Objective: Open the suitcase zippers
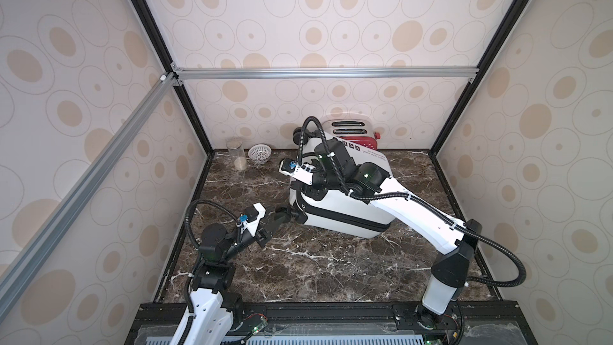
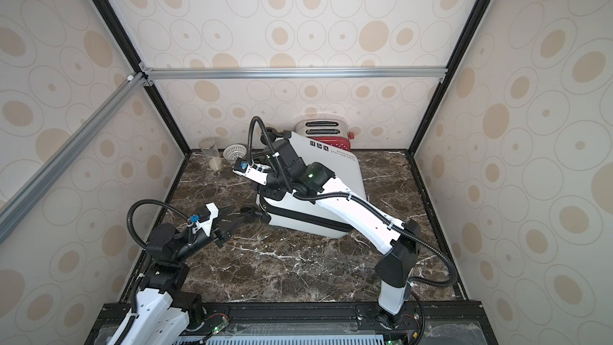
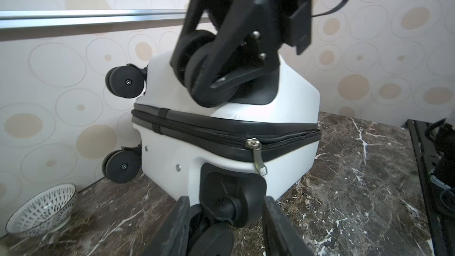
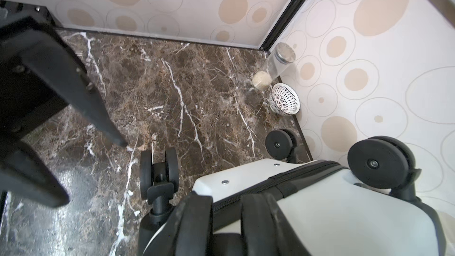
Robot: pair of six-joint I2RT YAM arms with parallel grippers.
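A white hard-shell suitcase [image 2: 338,172] lies on the marble worktop, with black wheels and a black zipper band. Its silver zipper pull [image 3: 257,156] hangs at the near corner above a lower wheel in the left wrist view. My right gripper is over the suitcase's wheeled end, shut on part of it, apparently a wheel housing, largely hidden. My left gripper faces that end from the near left, fingers apart below the zipper pull, with the lower wheel behind them.
A glass jar [image 4: 280,61] and a white basket [image 4: 284,99] stand at the back left. A red toaster [image 2: 322,140] is behind the suitcase. The front of the worktop is clear.
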